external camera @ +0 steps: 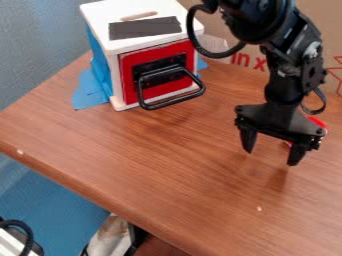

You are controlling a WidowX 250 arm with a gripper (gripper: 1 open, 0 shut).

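Observation:
My black gripper (271, 150) hangs over the right side of the wooden table, its two fingers apart with nothing visible between them. A small red object (315, 121) lies behind it, mostly hidden by the gripper. At the back left stands a white toy oven (120, 20) with a red front (147, 58) and a black handle (187, 95), on a blue sheet (88, 92).
A cardboard box with red print (241, 55) is at the back. The middle and front of the table are clear. Beyond the table's left edge is blue flooring (34, 90), with some items at the bottom left.

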